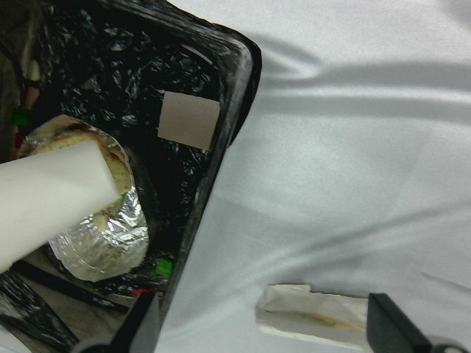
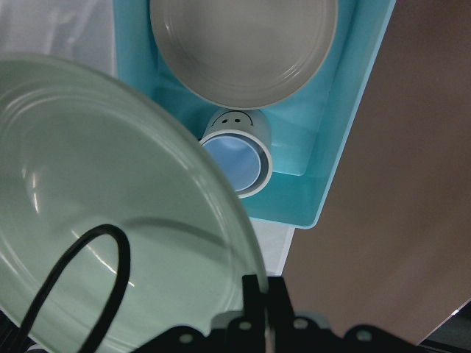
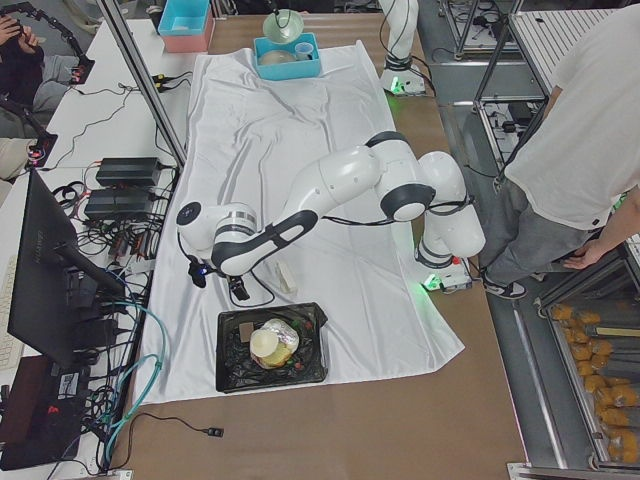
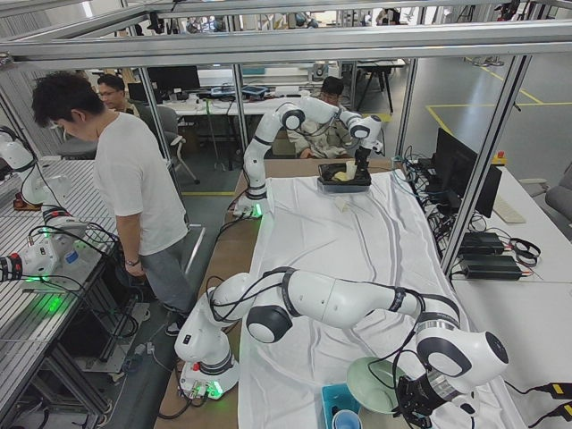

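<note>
A black tray (image 3: 230,350) holds a white cylinder (image 1: 51,198) standing upright on foil-wrapped food (image 1: 96,250). My left gripper is open above the cloth beside the tray, over a pale, wrapper-like strip (image 1: 309,309). In the right wrist view my right gripper is shut on the rim of a pale green plate (image 2: 118,176), held beside and partly over a blue bin (image 2: 309,198) containing a beige dish (image 2: 243,44) and nested cups (image 2: 232,158).
White cloth (image 3: 290,140) covers the table, largely clear between the two containers. Monitor, cables and black boxes line one side; a person (image 3: 570,150) stands along the other.
</note>
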